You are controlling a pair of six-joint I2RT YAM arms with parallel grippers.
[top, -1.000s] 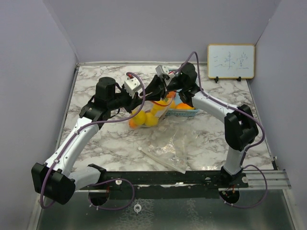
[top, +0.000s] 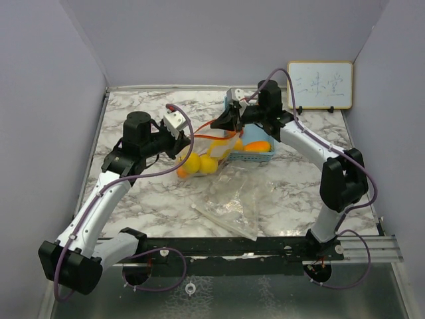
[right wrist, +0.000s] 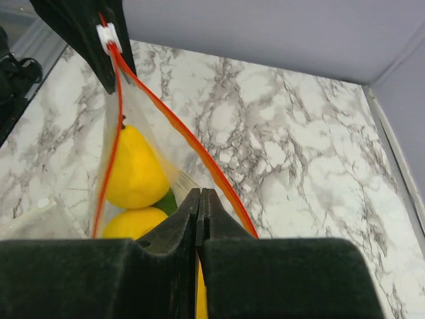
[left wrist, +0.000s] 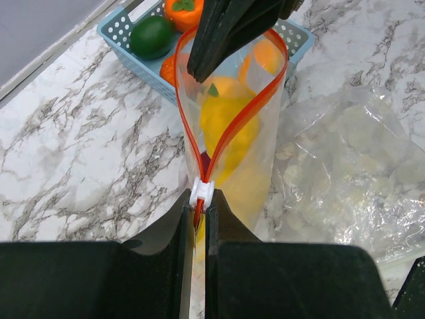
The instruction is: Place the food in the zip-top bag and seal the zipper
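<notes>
A clear bag with an orange zipper rim point(left wrist: 242, 118) stands between my arms, its mouth spread in a loop. Inside are yellow foods point(top: 192, 163) point(right wrist: 136, 169) and a green piece point(right wrist: 166, 203). At one end of the rim, my left gripper is shut on the white zipper slider point(left wrist: 202, 193). My right gripper is shut, its fingertips within the bag's mouth. Nothing clearly shows between its fingers, and the orange strip passes behind them in its wrist view. The bag's bottom is partly hidden.
Behind the bag sits a blue basket point(top: 255, 157) holding a dark green avocado point(left wrist: 151, 36) and orange foods point(left wrist: 184, 12). A flat clear plastic bag point(top: 232, 196) lies on the marble table in front. Free table shows at the left and right.
My right gripper has moved to the right, away from the left one, and the orange rim is spread wider. The left arm has shifted slightly left.
</notes>
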